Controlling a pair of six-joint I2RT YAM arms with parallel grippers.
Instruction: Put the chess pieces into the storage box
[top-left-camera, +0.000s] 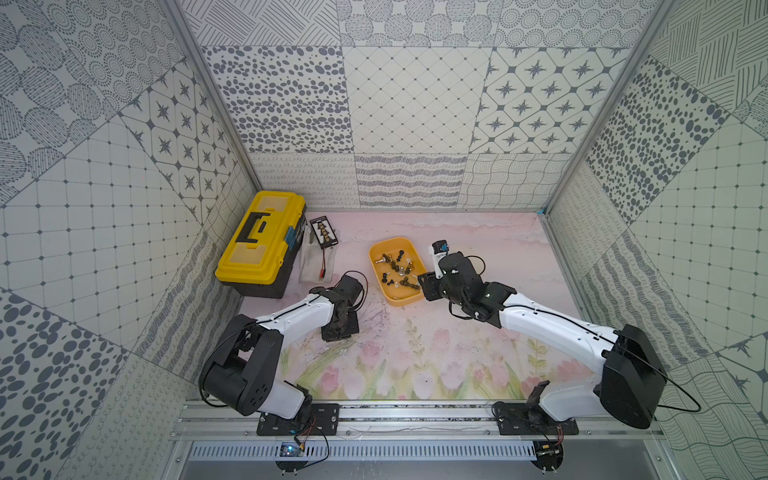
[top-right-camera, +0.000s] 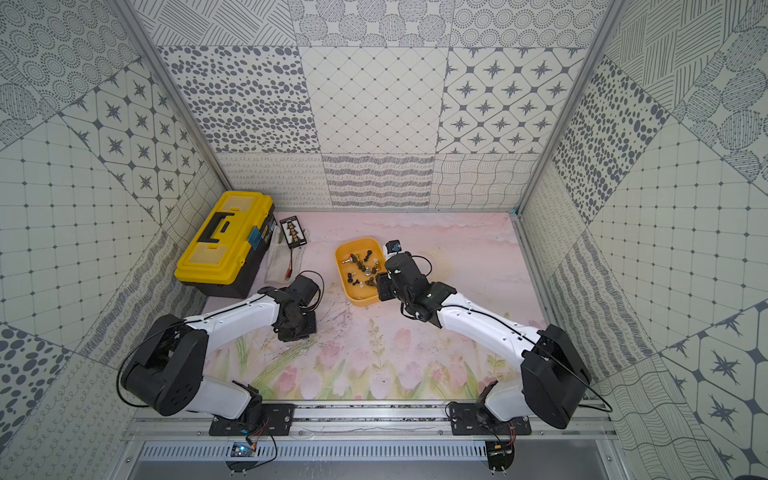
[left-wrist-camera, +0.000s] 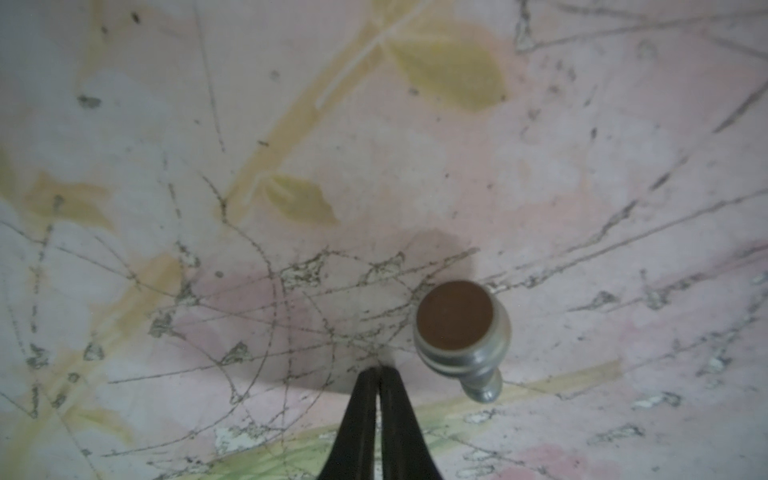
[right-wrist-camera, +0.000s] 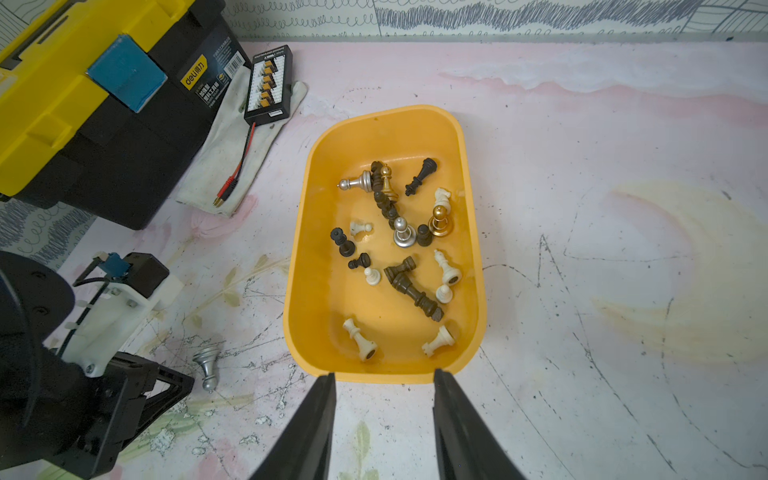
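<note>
A silver chess piece with a brown base (left-wrist-camera: 456, 316) shows in the left wrist view, just right of my left gripper. That gripper is shut with nothing between its fingers; the piece is outside them. From the right wrist view the same silver piece (right-wrist-camera: 207, 368) lies on the table beside the left gripper's tips. The orange storage box (right-wrist-camera: 297, 280) holds several pieces, among them a dark one (right-wrist-camera: 416, 297), a gold one (right-wrist-camera: 440, 221) and a white one (right-wrist-camera: 360, 340). My right gripper is open and empty, in view at the box's near edge.
A yellow and black toolbox (top-left-camera: 260, 232) stands at the left. Beside it are a pale cloth (right-wrist-camera: 212, 172) and a black board with a red lead (right-wrist-camera: 270, 84). Table to the right of the box is clear.
</note>
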